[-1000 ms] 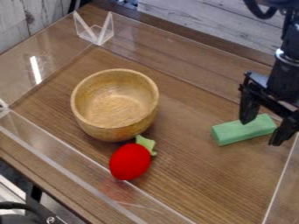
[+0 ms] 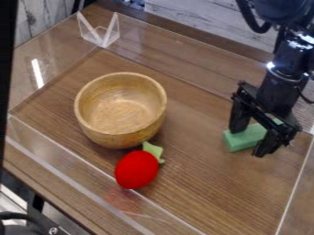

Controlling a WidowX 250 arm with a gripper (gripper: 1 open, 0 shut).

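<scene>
My black gripper (image 2: 256, 128) stands open low over a small green block (image 2: 237, 140) on the right of the wooden table, its fingers around the block's right part, which they partly hide. Whether they touch it is unclear. Left of it are a wooden bowl (image 2: 120, 103) and a red object with a green top (image 2: 138, 170), resembling a strawberry, near the front.
A clear, angular plastic piece (image 2: 99, 27) sits at the back left. The table (image 2: 196, 193) is bare at the front right and across the middle back. A pale wall or ledge runs along the back right.
My gripper has moved left and down from the right edge onto the green block, which it now covers more. The other things have not moved.
</scene>
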